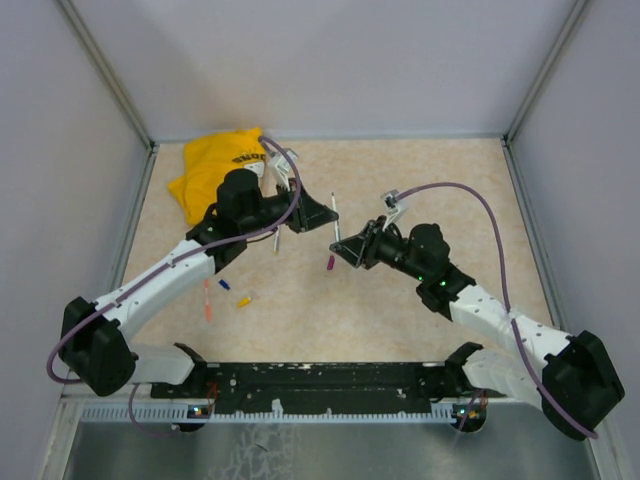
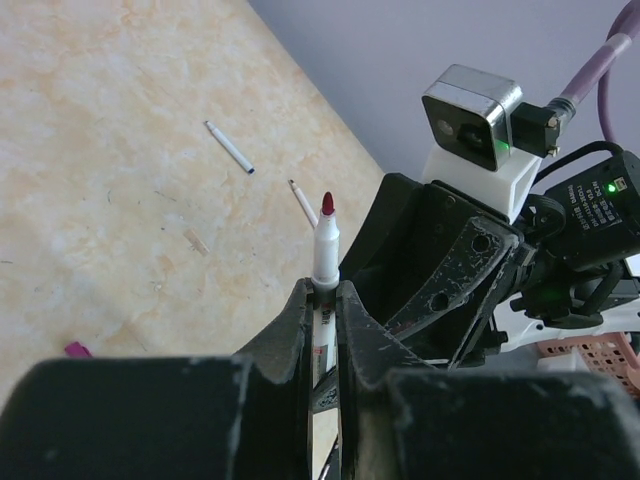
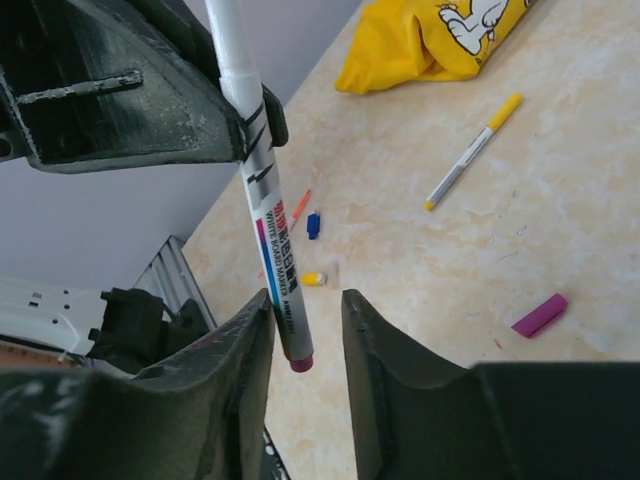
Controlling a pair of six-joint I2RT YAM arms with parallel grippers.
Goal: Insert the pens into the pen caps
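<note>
My left gripper is shut on a white pen held upright, its red tip up. My right gripper is part open around the pen's lower end, which in the right wrist view hangs between or just above its fingers; contact is unclear. On the table lie a magenta cap, a blue cap, a yellow cap, an orange pen and a yellow-ended pen.
A yellow cloth bag lies at the back left. More white pens lie on the table. Grey walls border the sides and back; the right part of the tabletop is mostly clear.
</note>
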